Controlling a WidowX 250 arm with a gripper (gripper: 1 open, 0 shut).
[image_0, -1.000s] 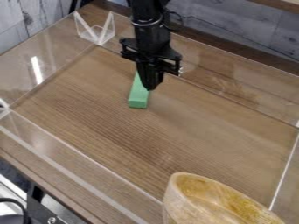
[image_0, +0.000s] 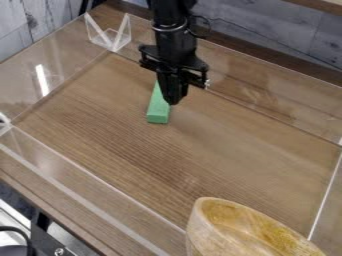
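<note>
A black robot arm reaches down from the top of the view to its gripper (image_0: 174, 90), which hangs just over a green rectangular block (image_0: 158, 113) lying on the wooden surface. The gripper hides the far end of the block. Whether its fingers are open or shut, or touching the block, is too small to tell.
A large yellow curved object (image_0: 243, 232) fills the bottom right corner. The wooden tabletop (image_0: 160, 180) is clear around the block. Walls (image_0: 274, 55) edge the back, and clear plastic pieces stand at the top left and left edge.
The arm and gripper have shifted very slightly; the green block looks to be in the same place.
</note>
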